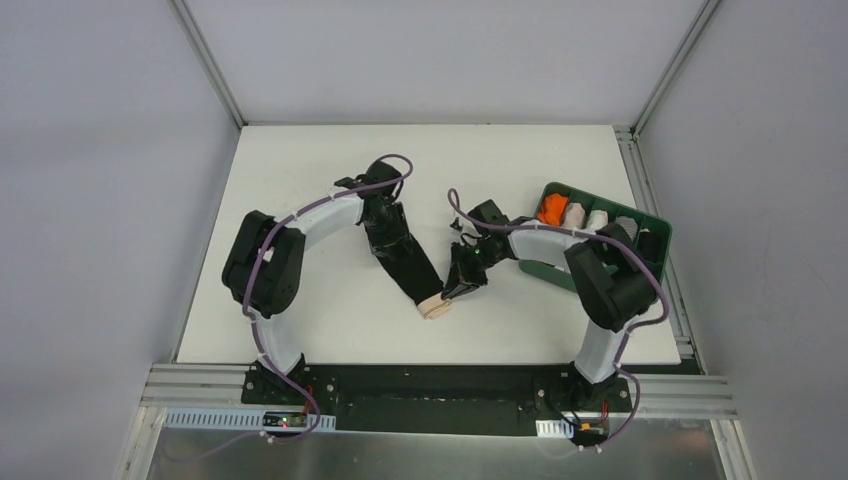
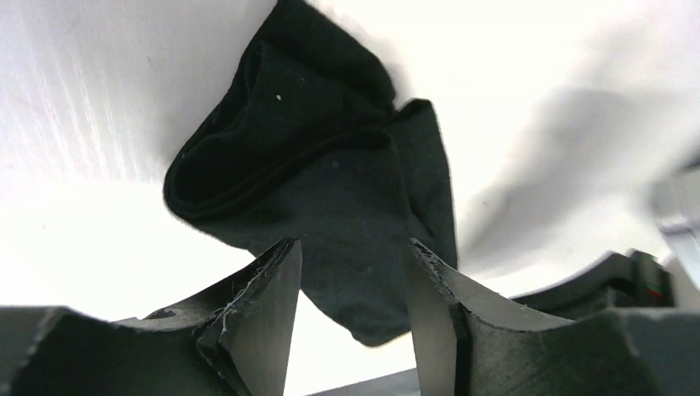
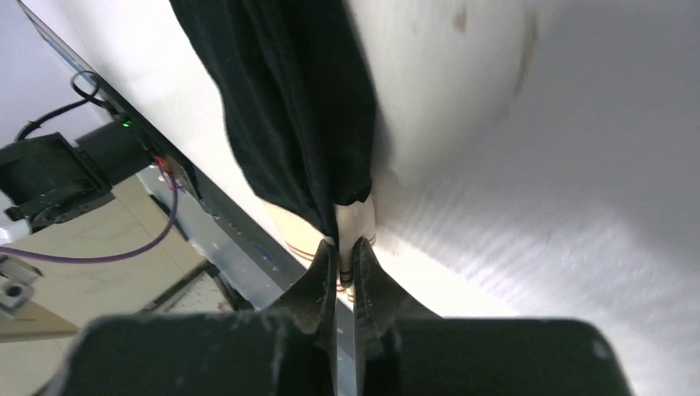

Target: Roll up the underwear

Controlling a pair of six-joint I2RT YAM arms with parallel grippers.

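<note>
The underwear, black with a beige striped waistband, lies as a narrow folded strip slanting across the middle of the table. Its black end, loosely creased, fills the left wrist view. There my left gripper stands part open over the cloth, its fingers apart with none of it visibly pinched. At the waistband end, my right gripper is shut on the underwear, its fingertips closed on the beige band. In the top view the left gripper partly covers the strip's upper end.
A green bin with rolled orange, pale, grey and black cloths stands at the right, partly under the right arm. White table is clear behind and in front of the underwear.
</note>
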